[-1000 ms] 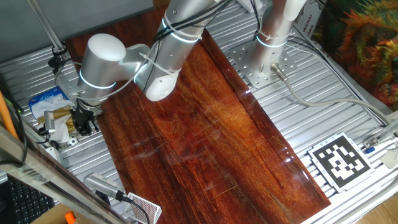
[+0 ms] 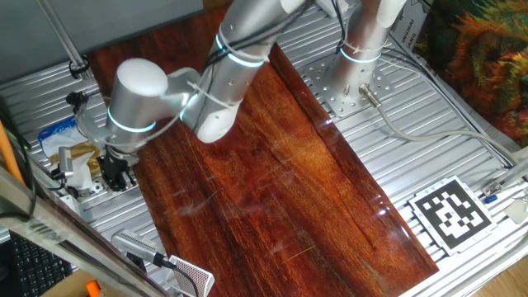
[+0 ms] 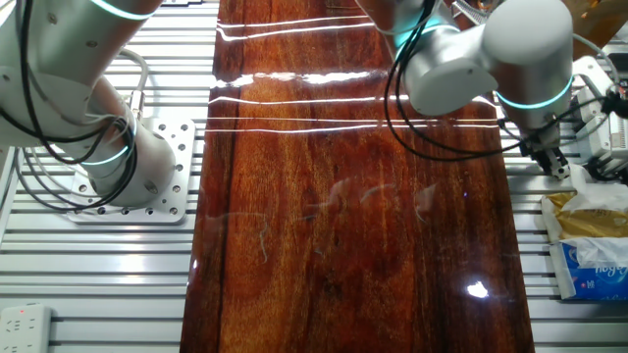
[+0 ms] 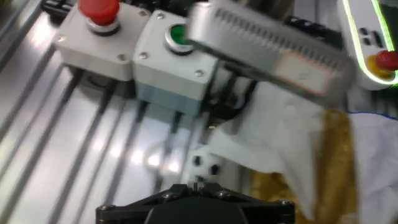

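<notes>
At the far left of exterior view 1, my black gripper (image 2: pixel 118 175) hangs past the long edge of the wooden board, over the metal slats. In the wrist view its two fingers meet in the middle at the bottom, so the gripper is shut, and nothing shows between them. Just beyond it lies a soft blue, white and gold packet (image 3: pixel 593 240), with crumpled white sheet material on top. The same packet's gold part (image 4: pixel 339 162) appears at right in the wrist view, blurred.
The brown wooden board (image 2: pixel 272 190) is bare. Close to the gripper are a red-button box (image 4: pixel 96 40), a green-button box (image 4: pixel 171 62) and a grey metal device (image 4: pixel 267 50). A metal frame post (image 2: pixel 74 239) stands at left. A marker board (image 2: pixel 452 216) lies far right.
The arm's wrist and gripper have shifted slightly down in exterior view 1 over the last second. The packet and the wooden board have stayed put.
</notes>
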